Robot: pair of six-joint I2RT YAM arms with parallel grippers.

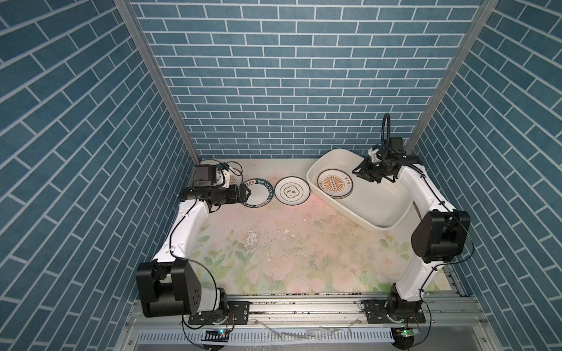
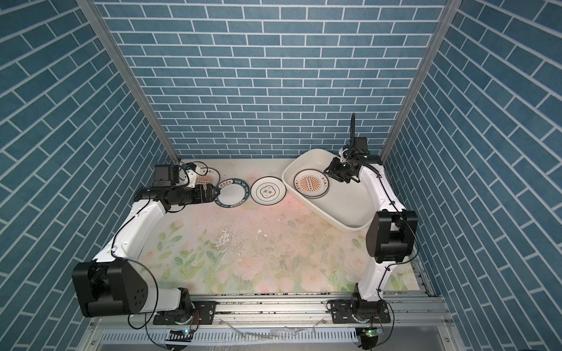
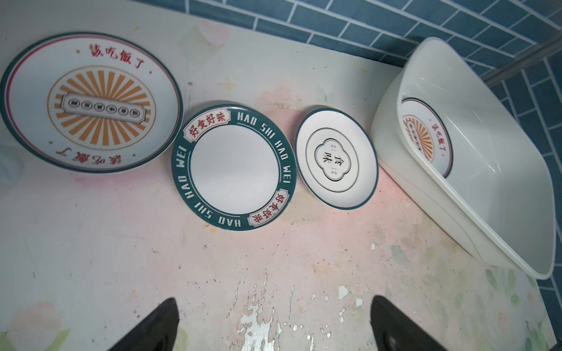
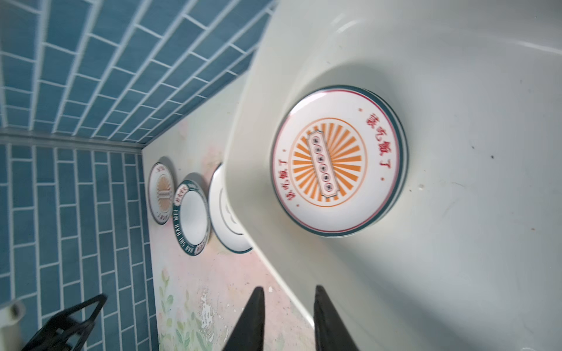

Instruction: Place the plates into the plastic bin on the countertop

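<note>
The white plastic bin [image 1: 377,207] sits at the right, holding an orange sunburst plate [image 4: 338,163] against its left side. Outside it, in a row to the left, lie a small logo plate [image 3: 336,158], a green-rimmed plate [image 3: 234,169] and another sunburst plate [image 3: 90,102]. My left gripper stands open, empty, above the counter at the plates' near side. My right gripper is above the bin, partly open, nothing between its fingers.
The front half of the counter [image 1: 304,257] is clear. Tiled walls close in at back and sides, with a metal rail [image 2: 257,297] along the front edge.
</note>
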